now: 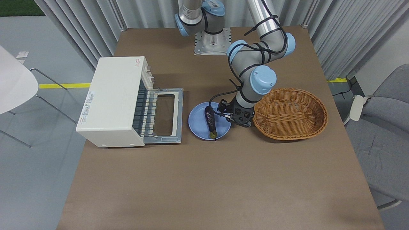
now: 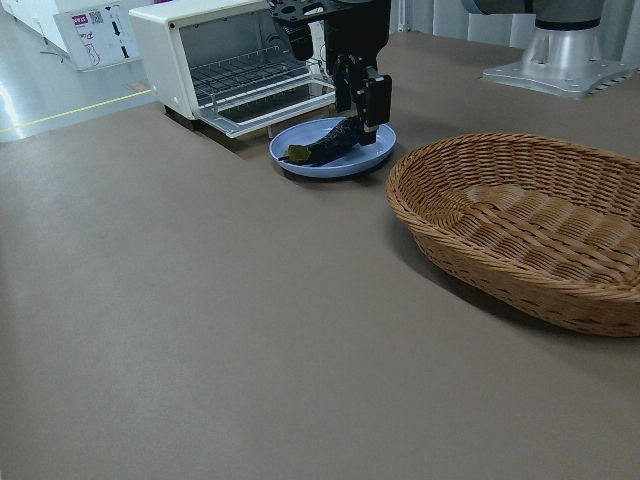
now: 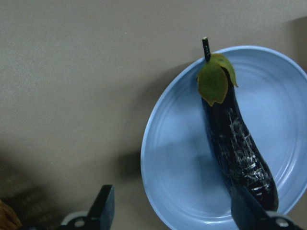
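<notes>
A dark purple eggplant [image 1: 210, 120] with a green stem end lies on a blue plate [image 1: 197, 122]; in the wrist view the eggplant [image 3: 235, 143] lies across the middle of the plate [image 3: 177, 177]. My gripper hangs low over the plate, its two fingers spread wide apart at the bottom of the wrist view, nothing between them gripped. In the left view it is a black shape just above and behind the eggplant [image 2: 325, 145].
A wicker basket [image 1: 290, 115] sits right of the plate. A white toaster oven [image 1: 109, 101] with its glass door [image 1: 177, 115] down stands to the left. The near half of the table [image 1: 222, 184] is clear.
</notes>
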